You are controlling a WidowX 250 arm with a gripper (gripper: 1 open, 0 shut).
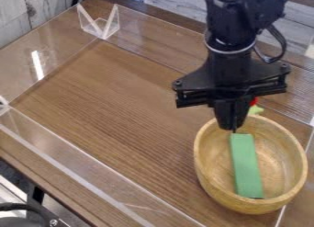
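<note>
My black gripper (230, 119) hangs over the back edge of a light wooden bowl (211, 177) on the right, its narrow tip pointing down and looking shut, with nothing visible held. A long green block (245, 166) lies inside the bowl, below the gripper. A small red and green item (255, 108) is partly hidden behind the gripper.
A wooden table (98, 120) is clear across the middle and left. A clear wire-like holder (98, 21) stands at the back left. A rail runs along the near left edge, with dark cables below.
</note>
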